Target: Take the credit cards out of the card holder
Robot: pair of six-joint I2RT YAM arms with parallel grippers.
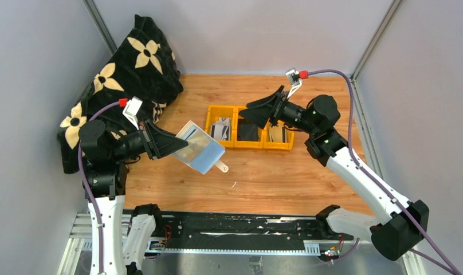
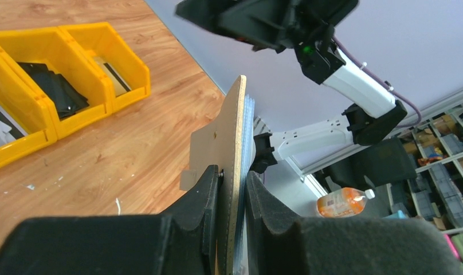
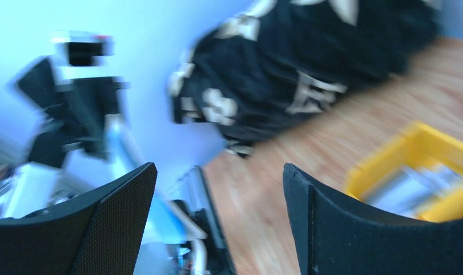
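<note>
My left gripper [image 1: 173,148] is shut on the card holder [image 1: 201,150], a flat beige piece with light-blue layers and a small pale tab, held tilted above the table's left-middle. In the left wrist view the holder [image 2: 218,143] stands edge-on between the fingers. My right gripper [image 1: 261,110] is raised over the orange trays, open, its fingers apart with nothing between them in the blurred right wrist view. Three orange compartments [image 1: 235,144] hold grey and white pieces, dark pieces and beige pieces.
A black pillow with cream flowers [image 1: 120,69] fills the back left. The wooden table [image 1: 275,177] is mostly clear in front of the trays, apart from a small white scrap. Walls enclose the sides and back.
</note>
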